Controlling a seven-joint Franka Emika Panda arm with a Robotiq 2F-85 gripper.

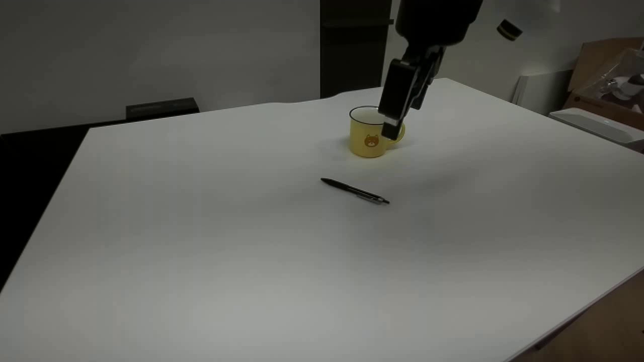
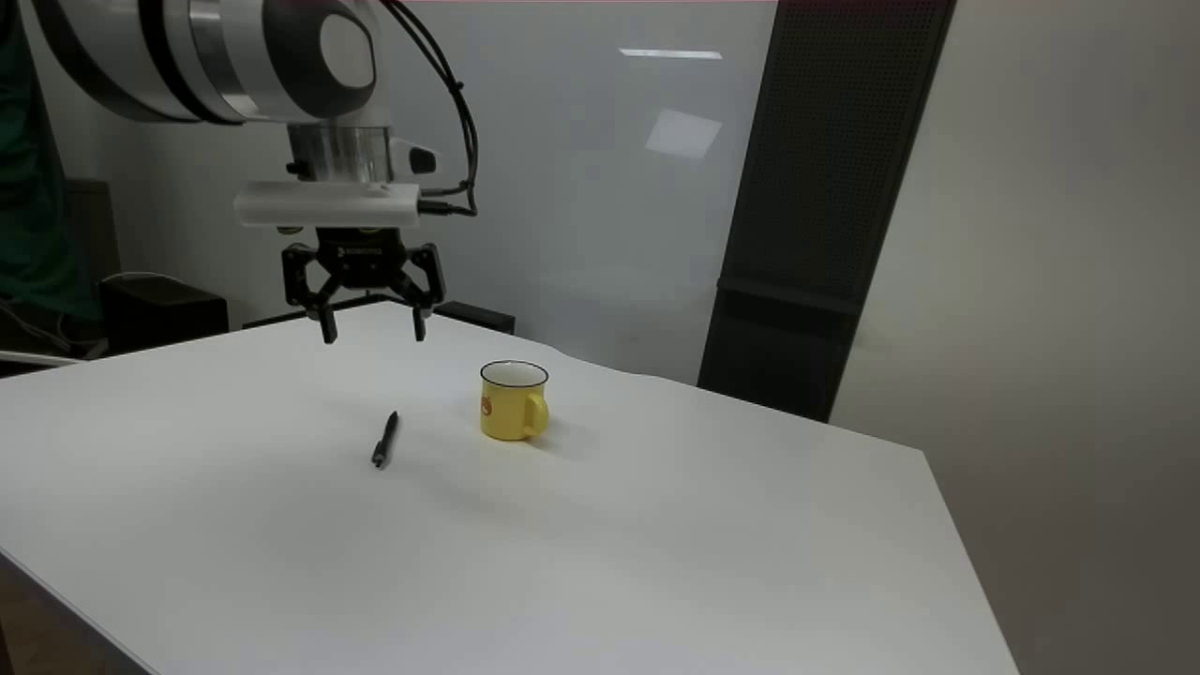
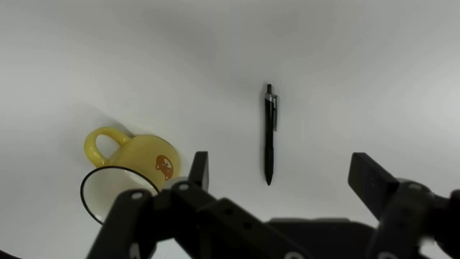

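Observation:
A black pen (image 1: 354, 191) lies flat on the white table, its clip end towards the top of the wrist view. Near it stands a yellow mug (image 2: 514, 403), upright, with a dark rim and a small bear print. My gripper (image 2: 374, 336) hangs above the table, open, its fingers pointing down and nothing between them. In the wrist view the pen (image 3: 269, 133) appears between the two fingertips but well below them, while the mug (image 3: 144, 155) is left of the left finger and partly covered by it. From exterior view 1 the gripper (image 1: 398, 129) hides part of the mug's rim and handle.
Most of the white table (image 2: 675, 529) is bare around the pen and mug. A dark tall panel (image 2: 838, 169) stands behind the far edge. Beyond the table's right side, an open cardboard box (image 1: 610, 90) shows in exterior view 1.

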